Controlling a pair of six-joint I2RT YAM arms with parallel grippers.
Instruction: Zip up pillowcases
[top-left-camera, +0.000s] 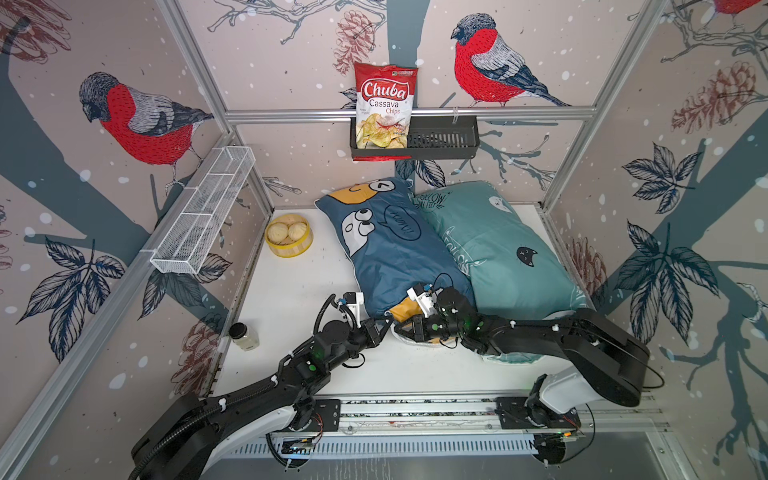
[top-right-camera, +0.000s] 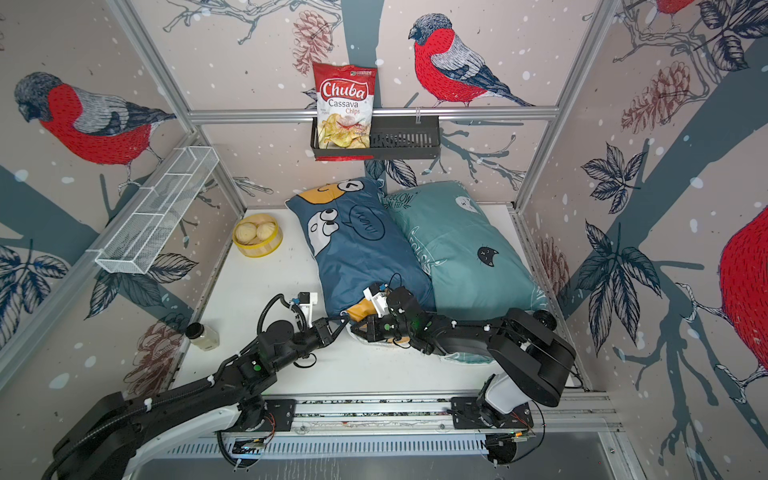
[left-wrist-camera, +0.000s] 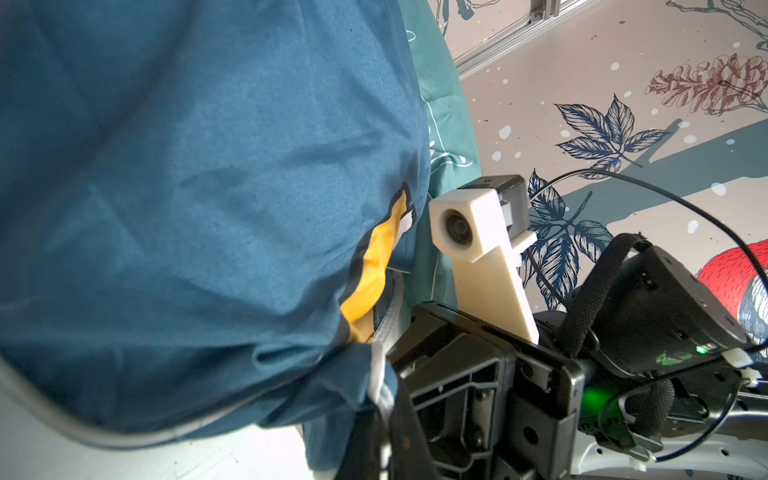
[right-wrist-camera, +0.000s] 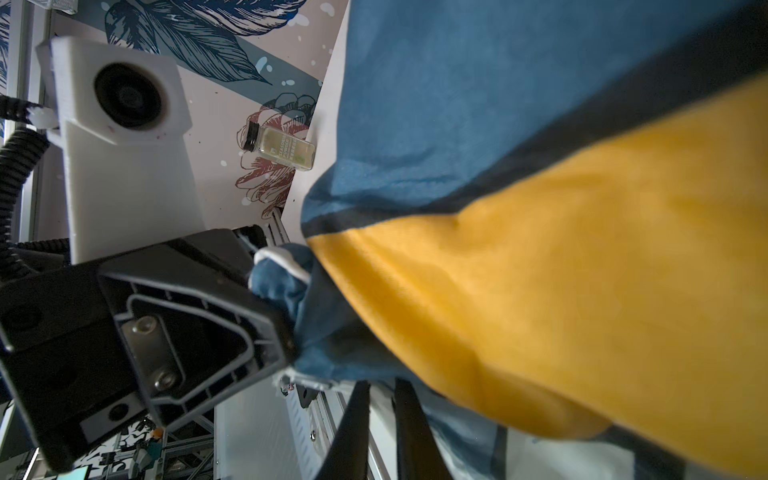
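Note:
The blue pillowcase (top-left-camera: 399, 248) with yellow print lies beside the teal pillowcase (top-left-camera: 518, 256). My left gripper (top-left-camera: 382, 326) is shut at the near left corner of the blue one, where cloth with white edging shows at its fingertips in the left wrist view; whether any is pinched is unclear. My right gripper (top-left-camera: 406, 328) is just right of it, low over the yellow print at the open end's edge. In the right wrist view the cloth fills much of the picture around its dark fingers; whether it is open or shut is hard to see.
A yellow steamer of buns (top-left-camera: 289, 245) stands back left, a small jar (top-left-camera: 244, 340) front left. A chips bag (top-left-camera: 384, 104) sits in a rail basket above. The table's left part is clear except for the steamer and the jar.

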